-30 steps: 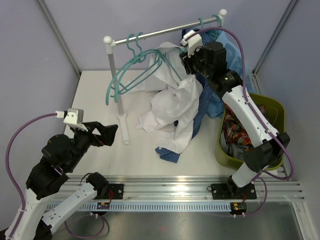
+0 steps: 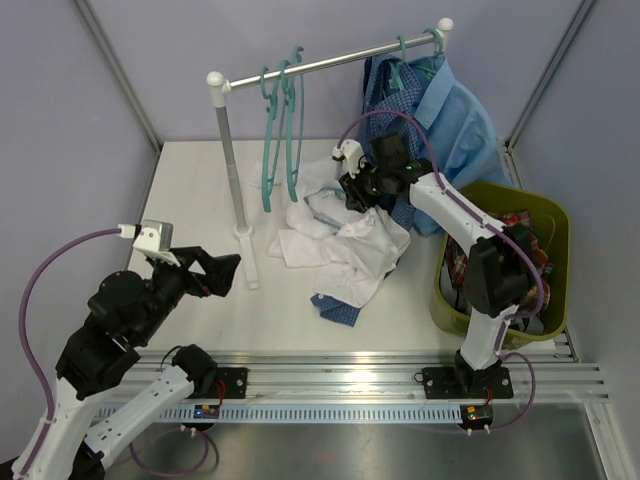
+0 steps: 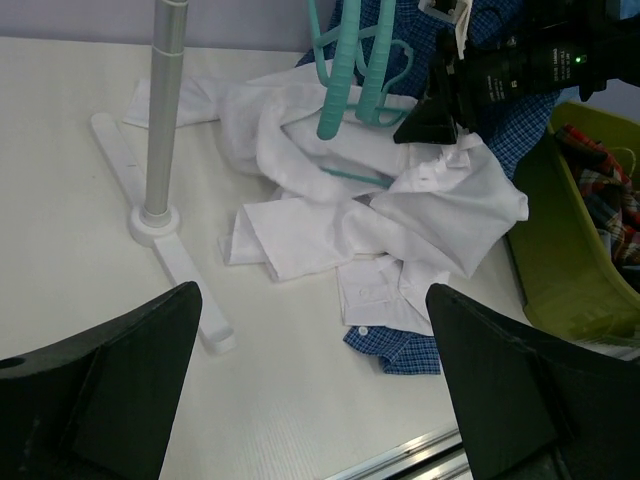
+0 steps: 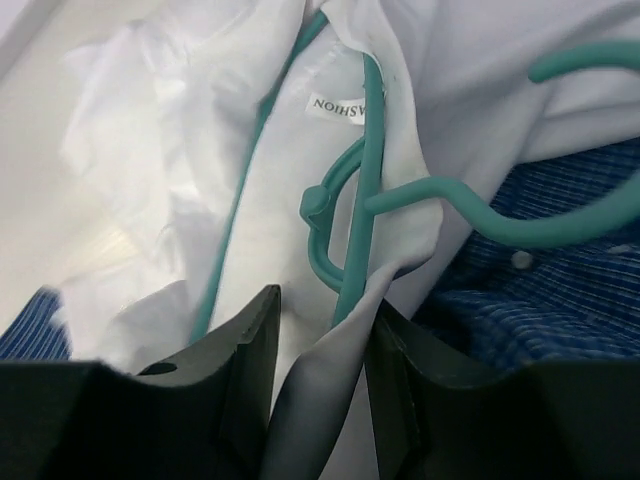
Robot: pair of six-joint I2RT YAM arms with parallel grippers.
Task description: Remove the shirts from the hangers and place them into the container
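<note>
A white shirt point(image 2: 335, 245) lies crumpled on the table below the rail, a teal hanger point(image 4: 362, 200) inside its folds. In the top view my right gripper point(image 2: 355, 185) is low over it; in the right wrist view its fingers are around a strip of white cloth and the hanger, though whether they grip cannot be told. Empty teal hangers point(image 2: 290, 140) hang from the rail. My left gripper point(image 2: 210, 275) stands open at the left of the table, with nothing between its fingers.
Blue shirts point(image 2: 450, 140) hang at the rail's right end. A green bin point(image 2: 550, 310) with clothes stands at the right. The rack's post and foot point(image 2: 248, 255) stand left of the white shirt. The table's front left is clear.
My right gripper has moved down and left with the white shirt and hanger, which are lower. The hanging teal hangers have swung upright and narrower. The left arm is nearly still.
</note>
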